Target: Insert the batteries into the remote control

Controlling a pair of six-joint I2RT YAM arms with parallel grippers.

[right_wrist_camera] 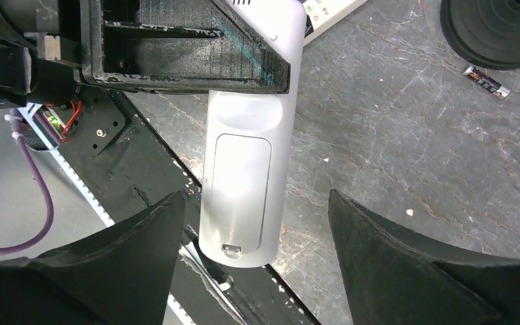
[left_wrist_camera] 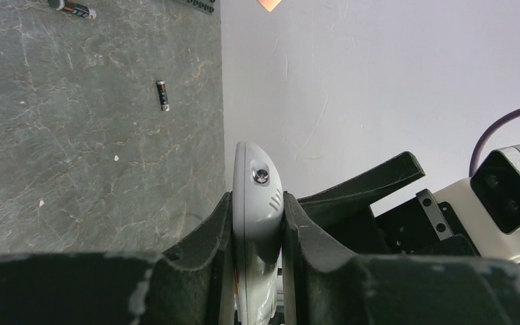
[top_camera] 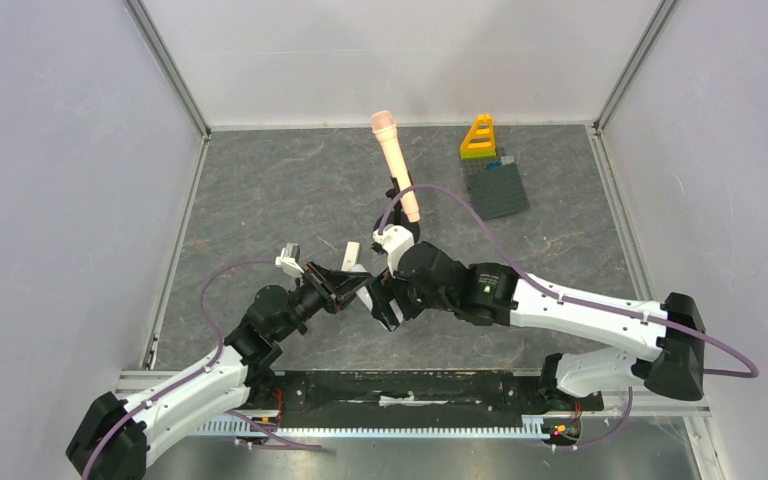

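Note:
The white remote (right_wrist_camera: 237,189) is held upper-middle by my left gripper, shut on it; in the right wrist view its back shows, battery cover closed, with a latch at the lower end. My right gripper is part open around the remote's lower end, fingers apart from it on both sides. A battery (right_wrist_camera: 486,81) lies on the grey floor near a black round base. The left wrist view shows batteries (left_wrist_camera: 162,95) on the floor.
A peach microphone (top_camera: 393,155) stands on a black stand behind the arms. A dark board with a yellow triangle (top_camera: 478,135) sits back right. A white object (top_camera: 352,252) lies just behind the remote. The left side of the floor is clear.

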